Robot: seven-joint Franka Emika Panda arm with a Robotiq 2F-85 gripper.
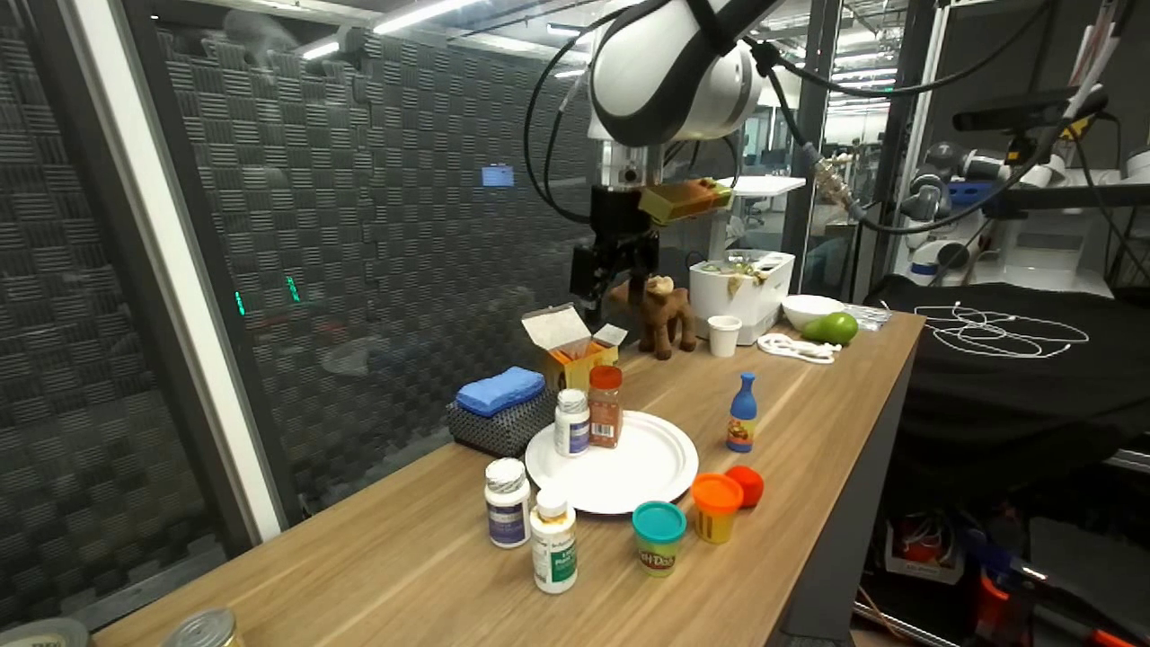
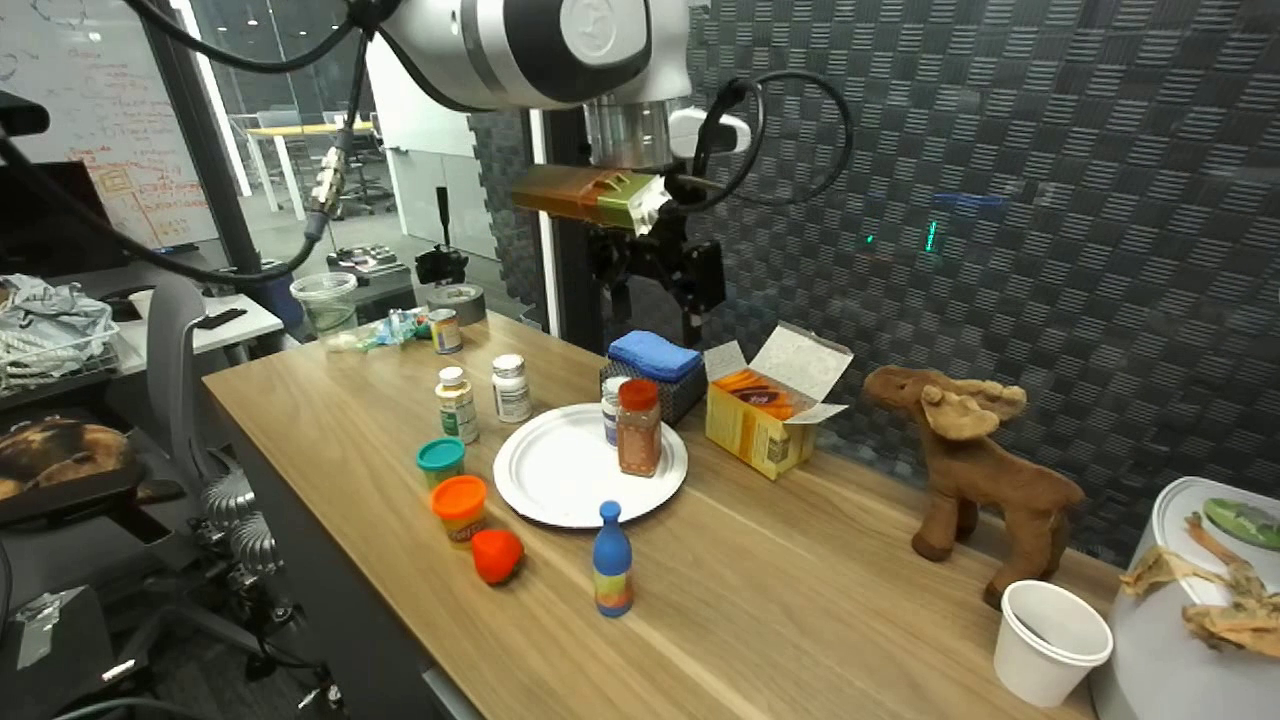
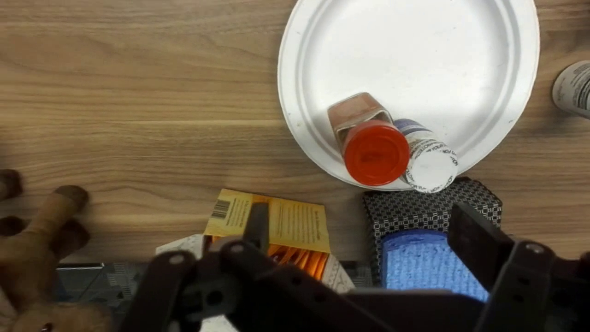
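My gripper stands open, its dark fingers (image 3: 476,235) wide apart with nothing held. In the second exterior view the gripper (image 2: 657,306) hangs in the air above the back of the table. On the white plate (image 2: 540,480), near its back rim, a red-capped spice jar (image 2: 639,438) stands upright next to a white bottle (image 1: 572,424). From above, the jar's red lid (image 3: 377,154) and the bottle's white cap (image 3: 433,169) lie side by side, beyond the fingers. Below the gripper are the open yellow box (image 2: 758,420) and a blue cloth (image 2: 654,355) on a dark patterned box (image 1: 501,424).
Two white bottles, one green-labelled (image 1: 554,548), stand near the plate. Play-Doh tubs (image 1: 658,537), a red ball (image 2: 495,556) and a blue bottle (image 2: 612,562) line the front. A toy moose (image 2: 978,468) and a paper cup (image 2: 1051,642) are farther along. Bare wood lies between.
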